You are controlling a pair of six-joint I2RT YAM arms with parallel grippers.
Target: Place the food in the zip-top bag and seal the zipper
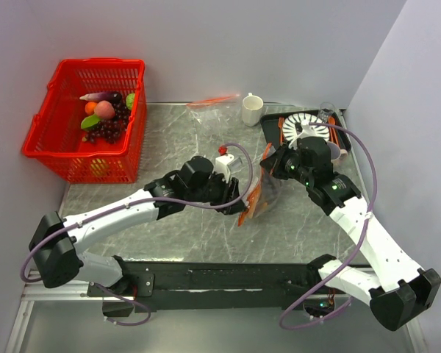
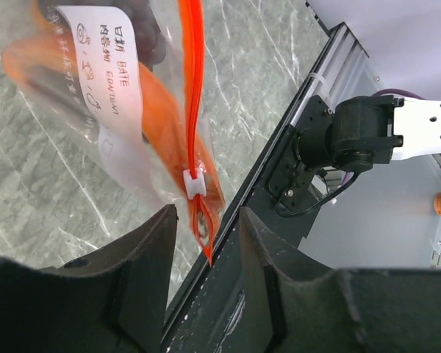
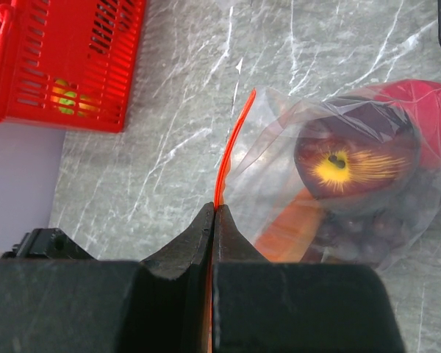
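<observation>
A clear zip top bag with an orange zip edge holds food: a dark red and yellow fruit, a carrot-like orange piece, dark round fruit and something red. My right gripper is shut on the bag's orange edge at one end. Near the other end, a white slider sits on the orange zip strip. My left gripper is part open, its fingers on either side of the strip's tail just below the slider, and nothing is clamped between them.
The red basket with more food stands at the back left. At the back are another flat bag, a white mug and a black tray with a striped plate. Free countertop lies in front.
</observation>
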